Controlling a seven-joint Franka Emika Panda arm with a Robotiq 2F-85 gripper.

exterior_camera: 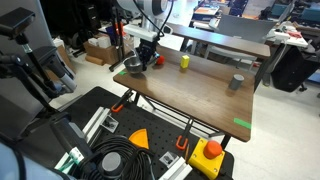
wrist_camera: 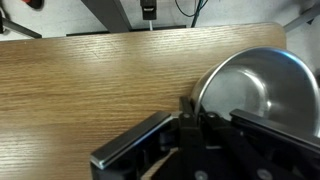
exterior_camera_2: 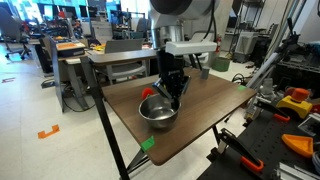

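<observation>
A shiny metal bowl (exterior_camera_2: 158, 112) is held over the end of the wooden table, its rim gripped by my gripper (exterior_camera_2: 177, 99). In the wrist view the bowl (wrist_camera: 268, 90) fills the right side, its inside empty and its near rim running between the fingers. The gripper is shut on that rim. In exterior view 1 the bowl (exterior_camera: 134, 63) shows at the table's left end, its opening partly turned toward the camera. How far its underside is from the tabletop cannot be told.
On the wooden table (exterior_camera: 195, 90), a yellow object (exterior_camera: 184, 61) stands toward the back and a grey cup (exterior_camera: 236, 82) toward the far right. A red object (exterior_camera_2: 127, 98) lies behind the bowl. The table's middle is clear. Green tape (exterior_camera_2: 148, 144) marks a corner.
</observation>
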